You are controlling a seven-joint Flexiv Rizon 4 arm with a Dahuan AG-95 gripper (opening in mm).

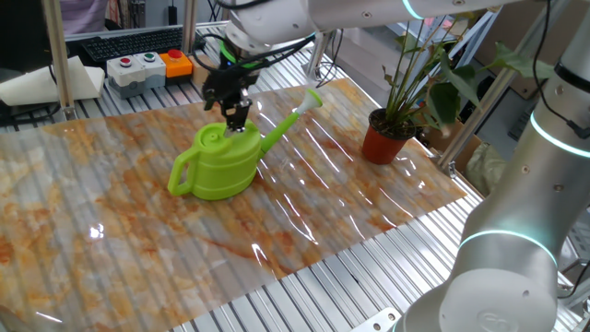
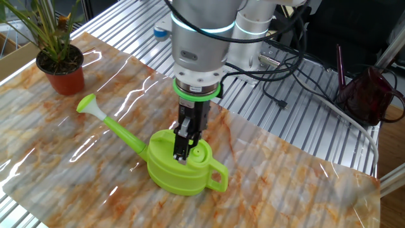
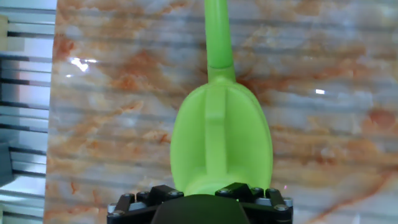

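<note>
A light green watering can [image 1: 214,171] stands upright on the marbled sheet, its rear handle [image 2: 219,177] on one side and its long spout [image 2: 126,136] with a white-and-green rose on the other. My gripper [image 2: 181,157] points down over the top of the can, close to the top bar and the round cap [image 2: 199,152]. Whether the fingertips touch the can does not show. In the wrist view, the can's body [image 3: 249,140] and top bar lie just ahead of the black finger linkages [image 3: 261,202]; the fingertips are out of sight there, and their gap is unclear.
A potted plant in a brown-red pot [image 1: 383,138] stands beyond the spout end. A dark red kettle-like vessel [image 2: 370,95] sits near the table's far side, with loose cables beside it. Button boxes [image 1: 136,74] lie past the sheet's edge. Much of the sheet is clear.
</note>
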